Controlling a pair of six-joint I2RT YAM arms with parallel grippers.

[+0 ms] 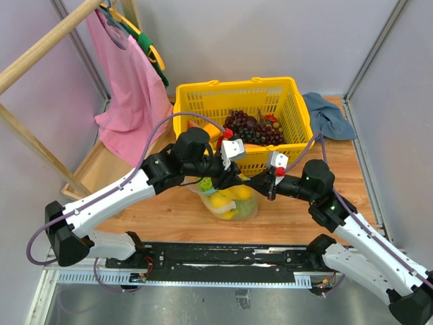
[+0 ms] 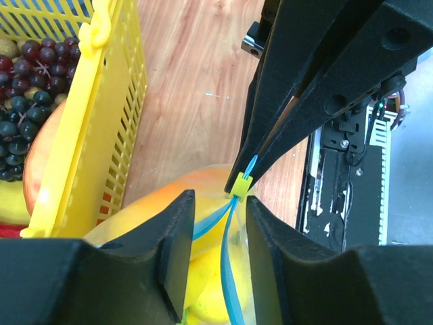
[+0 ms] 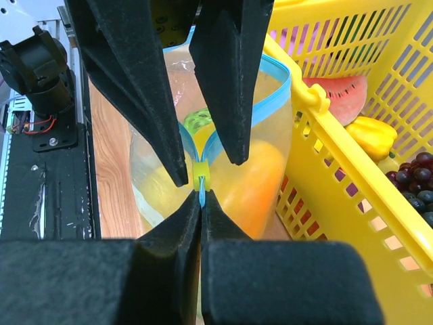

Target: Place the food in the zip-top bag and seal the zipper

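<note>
The zip bag (image 1: 226, 203) stands on the table in front of the basket, holding yellow, orange and green food, its blue-edged top raised between my grippers. In the right wrist view, my right gripper is shut at the yellow zipper slider (image 3: 201, 175) with the thin blue strip at its tips. My left gripper is part open around the blue strips just below that slider; in the right wrist view its two dark fingers hang either side of and above the slider, apart from it.
The yellow basket (image 1: 203, 95) with grapes, watermelon and a yellow pepper stands close behind the bag. A blue cloth (image 1: 328, 122) lies at the right rear; a pink garment (image 1: 125, 95) hangs at the left. Some bare table (image 1: 149, 220) shows at the front left.
</note>
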